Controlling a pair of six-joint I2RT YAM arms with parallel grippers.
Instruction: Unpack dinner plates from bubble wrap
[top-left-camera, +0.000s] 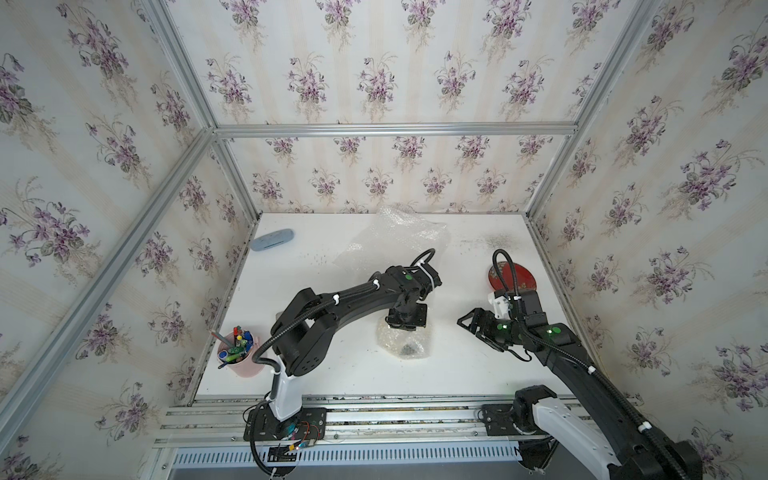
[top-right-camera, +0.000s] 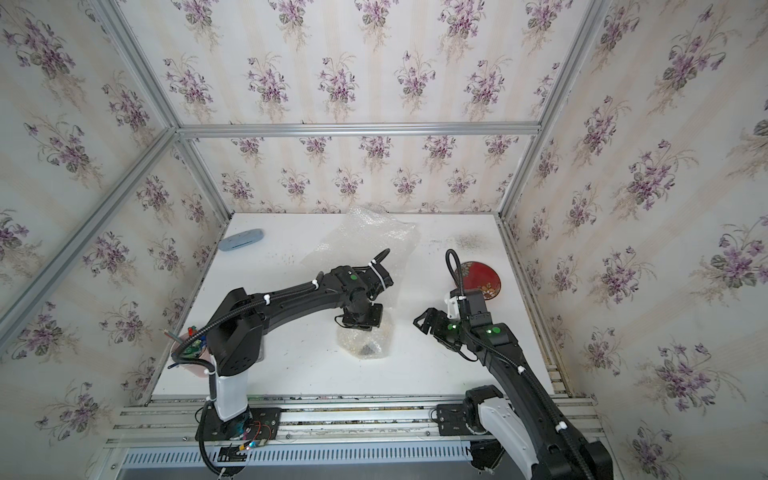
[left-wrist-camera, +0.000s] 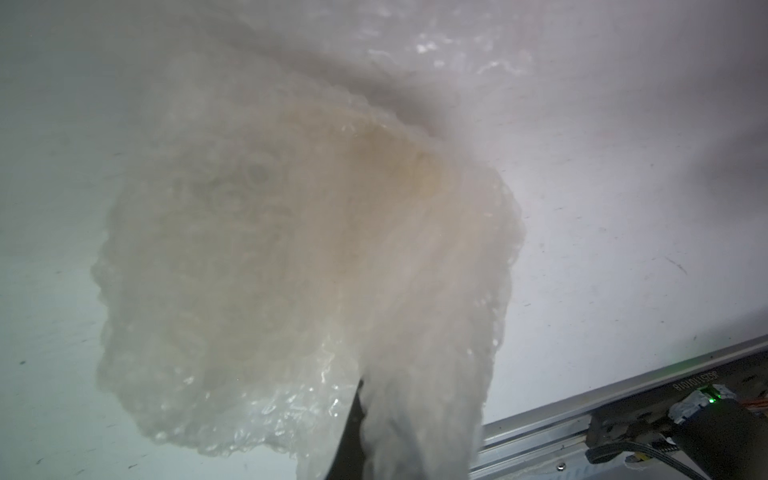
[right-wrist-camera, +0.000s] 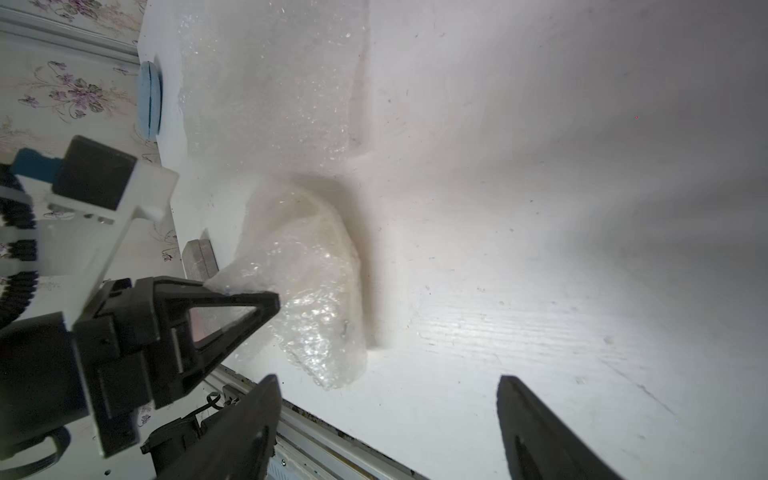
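A bundle of clear bubble wrap (top-left-camera: 389, 345) lies at the table's front middle, a pale beige shape showing dimly through its layers in the left wrist view. My left gripper (top-right-camera: 362, 321) is over it, shut on the film, which rises around a dark finger (left-wrist-camera: 349, 448) and hides the other. To the right of the bundle, my right gripper hangs open above bare table, nothing between its fingers. A red plate (top-right-camera: 485, 278) rests unwrapped at the right side of the table, partly behind the right arm.
A loose bubble wrap sheet (top-left-camera: 404, 229) spreads over the back middle. At the back left lies a blue case (top-left-camera: 272, 239). A pink cup (top-left-camera: 246, 366) with markers stands front left. Table space between bundle and red plate is free.
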